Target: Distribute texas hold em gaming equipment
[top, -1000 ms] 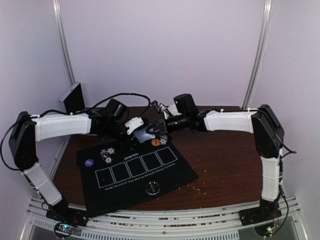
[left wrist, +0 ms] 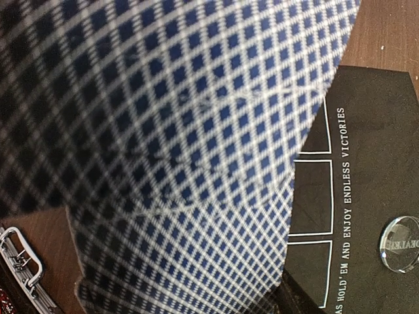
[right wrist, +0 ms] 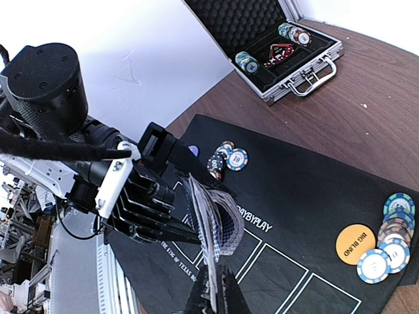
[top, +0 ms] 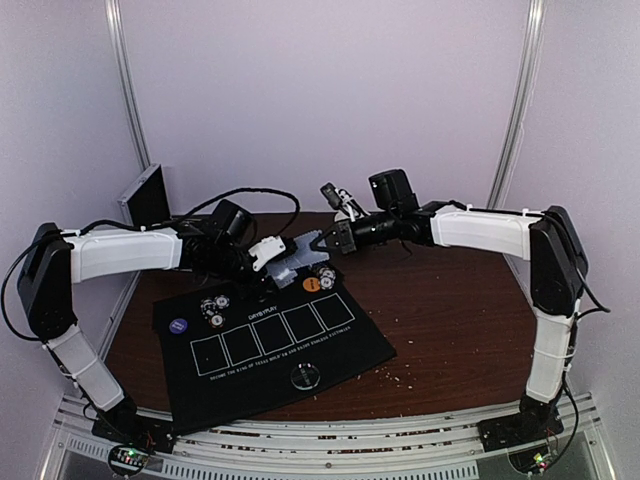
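Note:
Blue-and-white checked playing cards (right wrist: pixel 228 226) are held up above the black poker mat (top: pixel 260 400), fanned and bent. My left gripper has its fingers around them, spaced apart by the cards. My right gripper is shut on the edge of a thin card (right wrist: pixel 211 268) from the same bunch. The cards (top: pixel 290 262) span the gap between both grippers in the top view. Their checked backs (left wrist: pixel 216 131) fill most of the left wrist view and hide the left fingertips. How many cards each gripper has cannot be told.
Chip stacks (right wrist: pixel 396 229) and an orange "BIG BLIND" disc (right wrist: pixel 355 242) lie on the mat's far right. More chips (right wrist: pixel 226 157) and a purple disc (top: pixel 178 326) are at left. An open chip case (right wrist: pixel 288 55) stands behind. A clear disc (top: pixel 305 376) lies in front.
My right gripper has drawn away to the right and slightly up, and more of the cards now shows between the grippers. The left arm has hardly moved.

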